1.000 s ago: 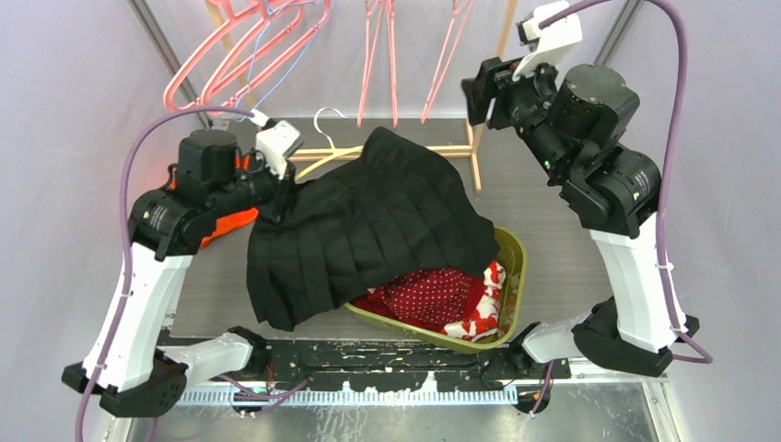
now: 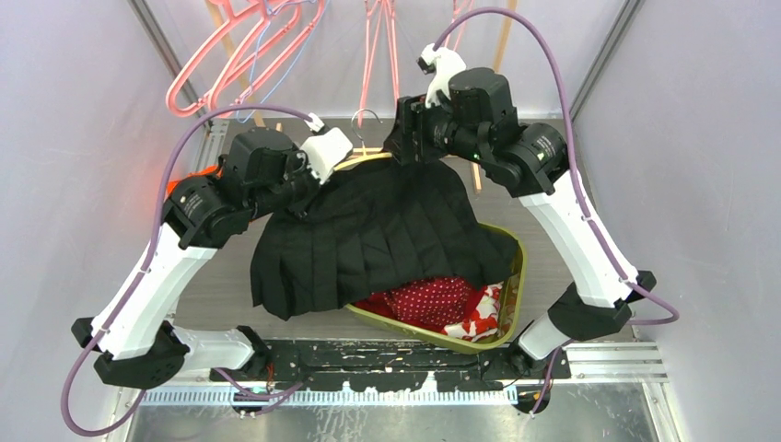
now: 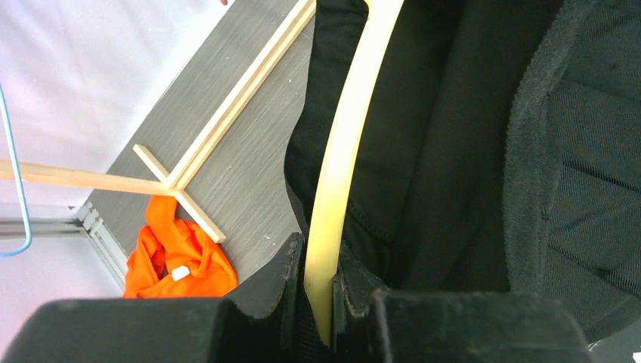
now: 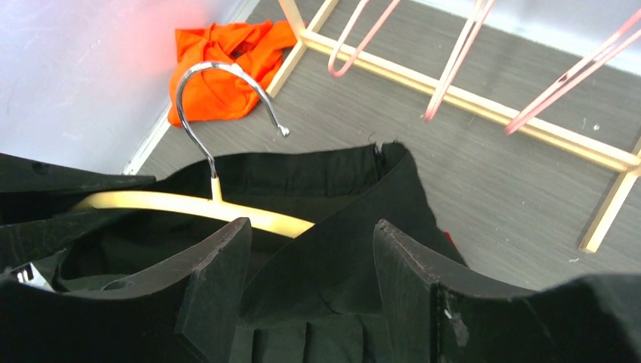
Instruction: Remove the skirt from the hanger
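Note:
The black pleated skirt hangs from a pale yellow hanger with a silver hook. My left gripper is shut on the hanger's bar and some black cloth at one end. My right gripper is part open over the skirt's raised waistband corner, near the other end of the hanger. Whether cloth lies between its fingers is unclear.
An olive basket of red clothes sits under the skirt's right side. An orange cloth lies at left. A wooden frame and pink hangers are at the back.
My right gripper has moved left from the back right onto the skirt's upper corner. My left gripper and the hanger have moved slightly right.

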